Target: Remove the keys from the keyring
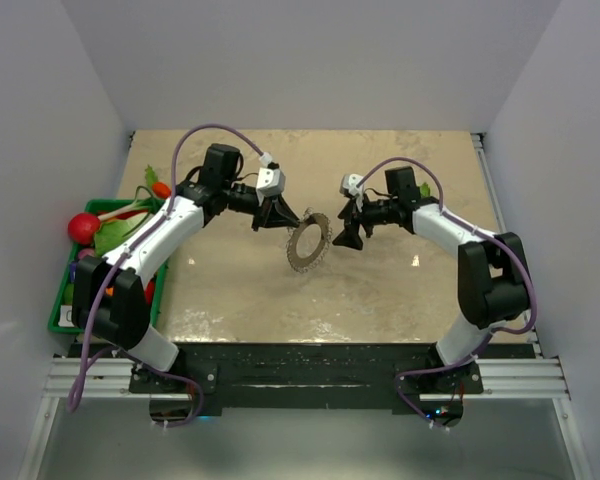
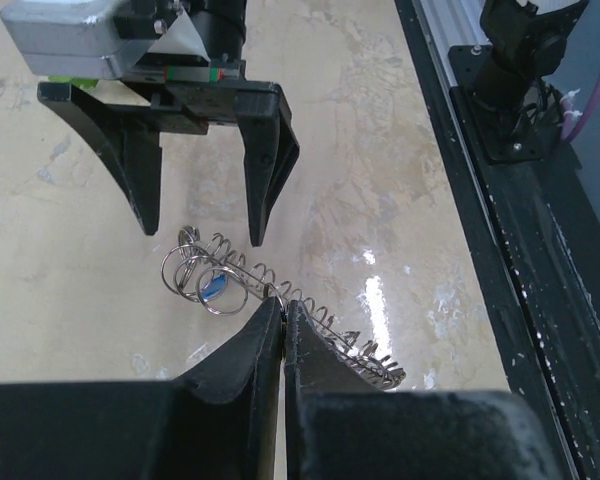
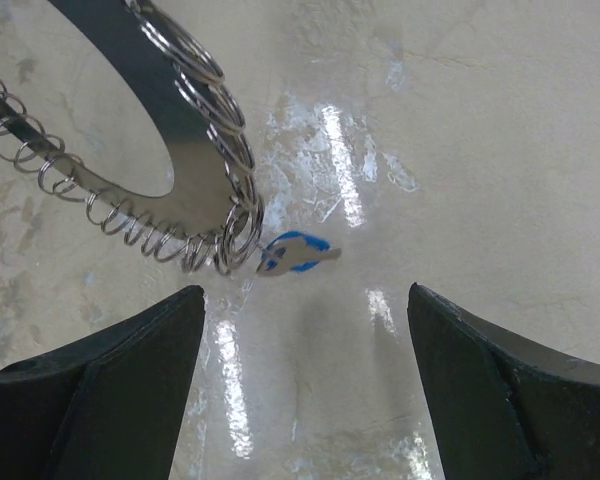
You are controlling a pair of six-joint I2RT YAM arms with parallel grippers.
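Note:
A metal keyring (image 1: 308, 262) with many small wire rings round a flat oval band hangs from my left gripper, which is shut on its edge. In the right wrist view the band (image 3: 195, 170) fills the upper left, and a key with a blue head (image 3: 295, 253) sticks out sideways from the cluster of rings at its lower end. My right gripper faces that key from the right, its fingers apart on either side just short of it, nothing between them.
A green crate of toy vegetables (image 1: 58, 310) stands at the left edge of the table. The tabletop (image 1: 260, 310) around the two grippers is clear, with a dark rail along its front.

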